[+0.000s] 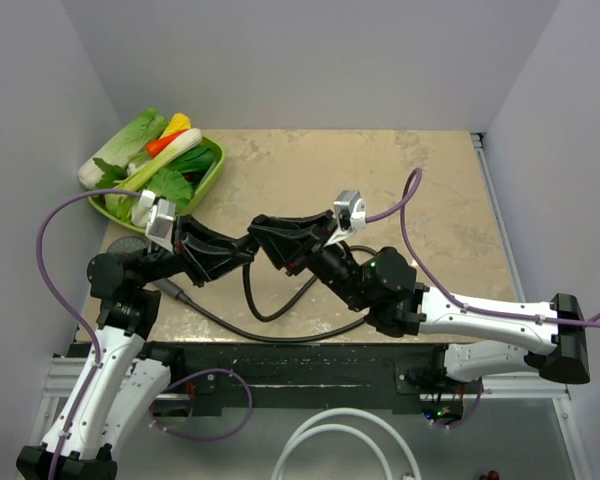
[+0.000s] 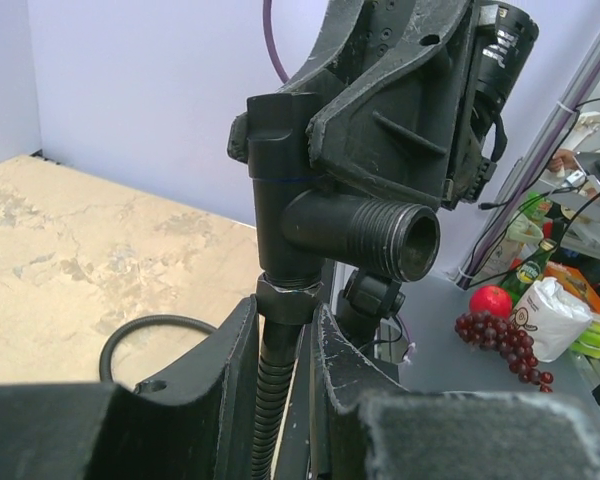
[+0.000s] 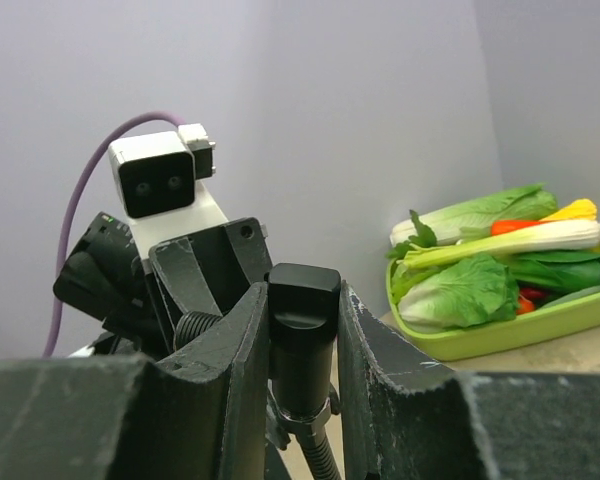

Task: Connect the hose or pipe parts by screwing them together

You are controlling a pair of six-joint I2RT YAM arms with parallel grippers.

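A black T-shaped fitting [image 2: 357, 232] with a threaded side outlet stands upright above the nut [image 2: 286, 302] at the end of the black hose [image 2: 274, 410]. My left gripper grips the hose end just under the nut. My right gripper is closed round the fitting's upper part, directly over my left one; in the top view both grippers [image 1: 236, 250] [image 1: 265, 232] meet at the centre. The rest of the hose [image 1: 250, 330] loops on the worktop below.
A green basin [image 1: 207, 187] of vegetables stands at the back left of the beige worktop [image 1: 430, 170]. The back right of the worktop is clear. White hose loops [image 1: 350, 414] lie beyond the front edge.
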